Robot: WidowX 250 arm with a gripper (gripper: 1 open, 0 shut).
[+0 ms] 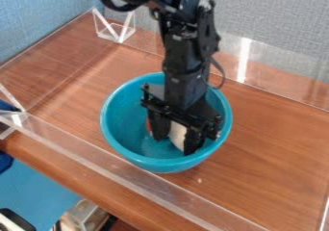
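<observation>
A teal bowl (129,119) sits on the wooden table near the middle of the view. The black gripper (180,129) reaches down from above into the bowl, its lower end inside it. A pale object (178,133) shows in the bowl among the dark gripper parts, partly hidden by them. Whether it is held between the fingers, and how far apart they stand, is unclear.
Clear tabletop (264,158) lies right of the bowl. Clear plastic strips run along the front and back of the table. A small white frame (110,28) stands at the back left. Blue items are at the left edge.
</observation>
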